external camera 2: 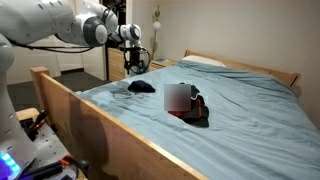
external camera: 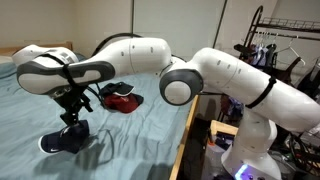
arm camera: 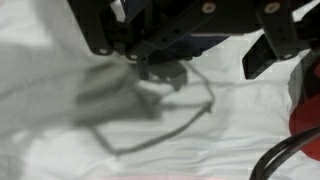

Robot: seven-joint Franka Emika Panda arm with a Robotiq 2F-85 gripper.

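Note:
A dark navy cap (external camera: 62,138) lies on the pale blue bedsheet, and exterior view 2 shows the same dark cap (external camera 2: 142,87) near the bed's far side. Just above it, my gripper (external camera: 82,108) points down, apart from the red-and-black cap. Its fingers are open in the wrist view, with a black finger (arm camera: 262,58) on the right side of a wide gap. Part of the navy cap (arm camera: 192,46) shows at the top of that view, partly hidden by the gripper. Whether a finger touches it cannot be told.
A red-and-black cap (external camera: 122,98) lies farther back on the bed. At the wrist view's right edge are a red surface (arm camera: 308,130) and a black cable (arm camera: 282,153). A wooden bed rail (external camera 2: 105,125) borders the bedsheet (external camera 2: 235,140), which has wide clear areas.

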